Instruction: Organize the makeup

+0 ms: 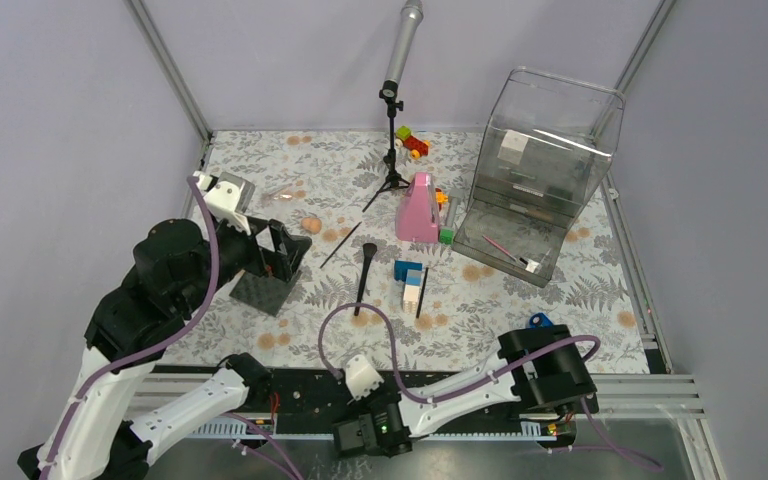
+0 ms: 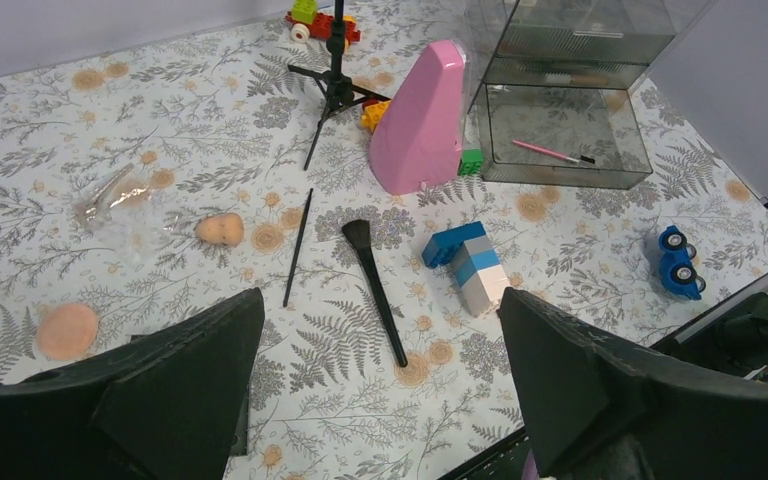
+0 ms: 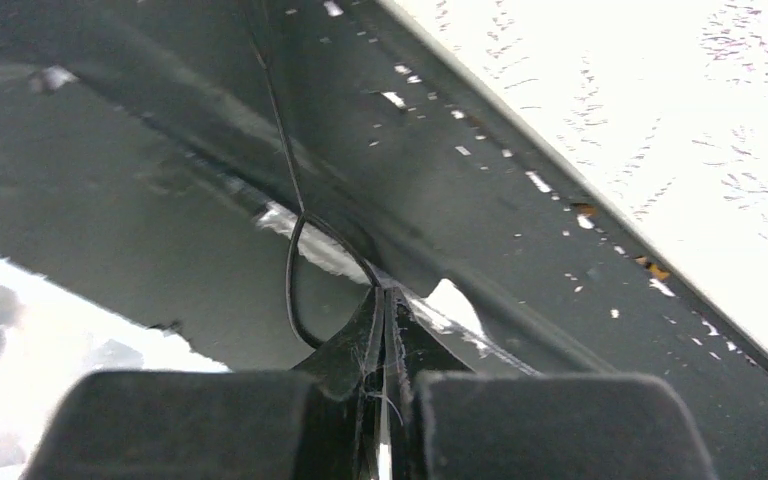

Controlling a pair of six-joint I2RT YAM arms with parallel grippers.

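Note:
My left gripper is open, hovering over the left of the table, empty. Below it in its wrist view lie a black brush [image 2: 375, 285], a thin dark stick [image 2: 298, 250], a tan sponge [image 2: 220, 229] and a round pad [image 2: 67, 330]. A clear acrylic organizer [image 1: 490, 230] at the right holds a pink pencil-like item [image 2: 545, 151]. A pink tapered object [image 2: 415, 130] stands beside it. My right gripper is shut below the table's front edge, over dark floor, with a thin black looped cord held between its fingertips.
Toy blocks [image 2: 460, 255] lie mid-table, a blue toy car [image 2: 679, 262] at front right, more toys [image 2: 325, 28] behind. A black tripod [image 1: 392, 160] stands at the back. The left back of the table is mostly clear apart from a clear bag [image 2: 125, 210].

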